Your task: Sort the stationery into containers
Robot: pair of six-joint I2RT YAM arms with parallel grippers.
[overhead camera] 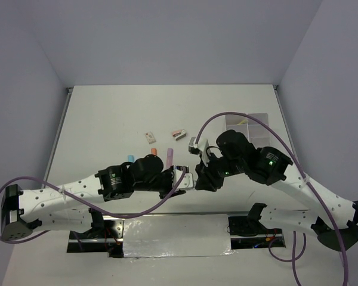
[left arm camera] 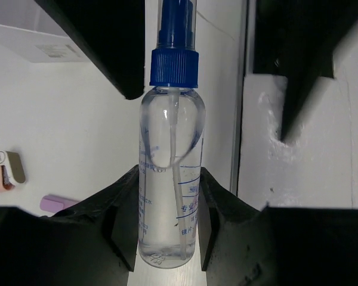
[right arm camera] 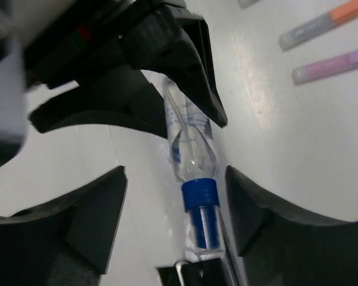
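A clear spray bottle (left arm camera: 170, 179) with a blue pump top stands between my two grippers. In the left wrist view, my left gripper is shut on its lower end, with a finger against each side. My right gripper is open around the blue cap (right arm camera: 201, 193), and gaps show on both sides. A purple marker (overhead camera: 169, 156), an orange-capped marker (overhead camera: 154, 152), a blue item (overhead camera: 130, 158), a pink-and-white stapler (overhead camera: 179, 134) and a small pale box (overhead camera: 150, 137) lie on the table. The arms hide part of the table.
A clear divided container (overhead camera: 258, 132) stands at the right back, with something yellow in one compartment. Both arms crowd the table's front middle. The back and left of the white table (overhead camera: 101, 119) are otherwise clear.
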